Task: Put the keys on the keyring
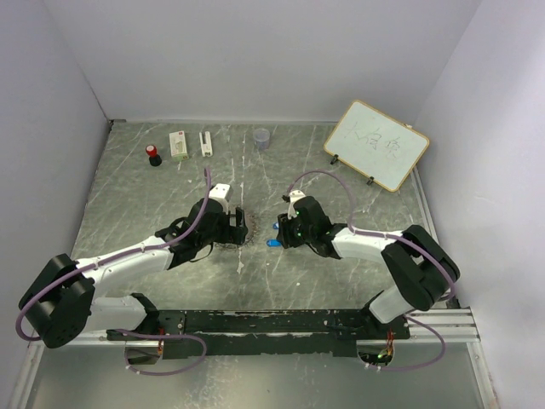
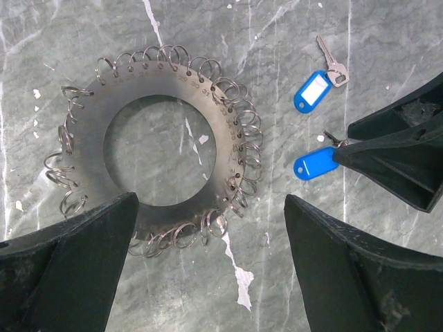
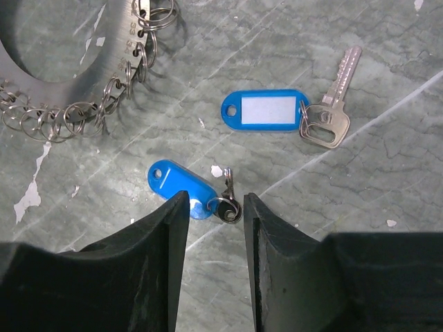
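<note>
The keyring, a flat metal ring (image 2: 176,77) edged with several small wire loops, lies on the table, its hole empty. My left gripper is open over its near side, nothing between its fingers. Right of it, one key (image 3: 344,72) with a blue tag (image 3: 242,126) lies flat. A second blue tag (image 3: 181,185) lies nearer, its small key (image 3: 229,185) seen nearly end-on just ahead of my right gripper. The right fingers stand apart by a narrow gap, partly covering that tag's end; whether they touch the key is unclear.
At the back stand a clear cup (image 1: 261,138), a white stapler-like thing (image 1: 206,143), a small box (image 1: 178,145) and a red-topped stamp (image 1: 153,155). A whiteboard (image 1: 377,145) leans at the back right. The front of the table is clear.
</note>
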